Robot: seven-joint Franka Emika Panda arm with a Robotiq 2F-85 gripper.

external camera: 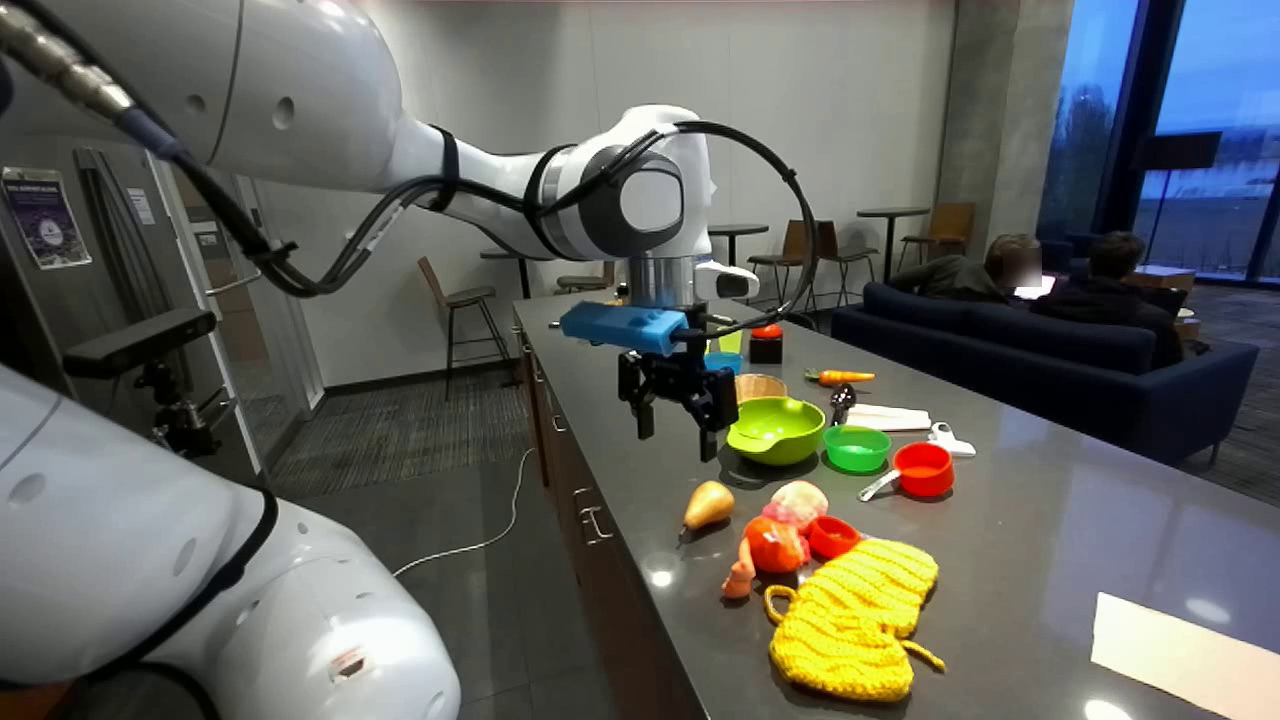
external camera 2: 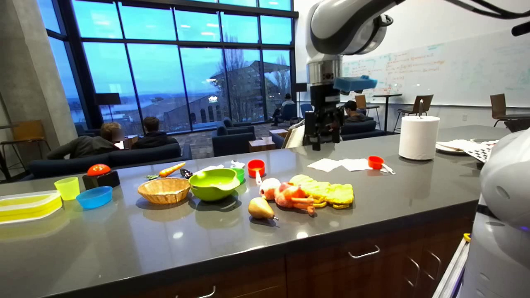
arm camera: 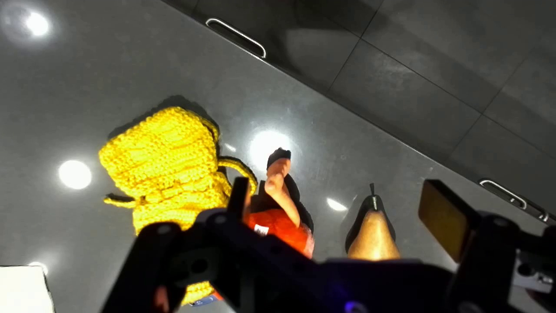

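My gripper [external camera: 677, 438] hangs open above the counter, with nothing between its fingers. A pear [external camera: 708, 504] lies below it on the grey counter; the wrist view shows the pear's stem end [arm camera: 375, 229], while its round end is hidden behind the gripper body. Beside the pear is a cluster with a doll in red [external camera: 776, 544], a pale pink round thing [external camera 2: 269, 188] and a small red cup [external camera: 830, 536]. A yellow knitted piece [arm camera: 169, 164] lies flat against this cluster. Behind the pear stands a lime green bowl [external camera 2: 213, 185], which looks empty.
Around the bowl are a wicker basket [external camera 2: 164, 191], a green cup [external camera: 857, 449] and a red measuring cup [external camera: 924, 469]. Farther off lie a carrot [external camera: 840, 377] and a blue bowl [external camera 2: 94, 198]. A paper roll [external camera 2: 419, 138] stands upright. Bare counter borders the drawer-side edge.
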